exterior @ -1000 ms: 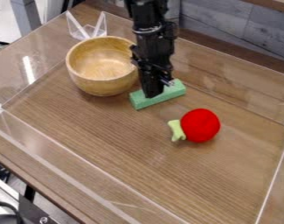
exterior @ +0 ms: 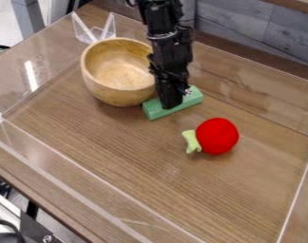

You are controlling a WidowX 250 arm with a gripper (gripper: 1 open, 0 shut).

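The black gripper [exterior: 167, 95] hangs from the top of the view, low over a pale green block [exterior: 175, 106], at the right side of a wooden bowl [exterior: 108, 68]. It looks shut, though its dark fingertips are hard to make out; nothing clearly shows between them. The green block lies on the table, partly hidden behind the gripper. A red round object [exterior: 217, 135] with a light green stem lies to the lower right.
A clear, pronged plastic object [exterior: 96, 28] stands behind the bowl at the back left. The wooden table [exterior: 131, 180] is otherwise bare across the front and right. A raised wooden ledge runs along the back right.
The gripper has shifted slightly right, along with the bowl. The green block and red object look little changed, but the bowl has shifted slightly right.
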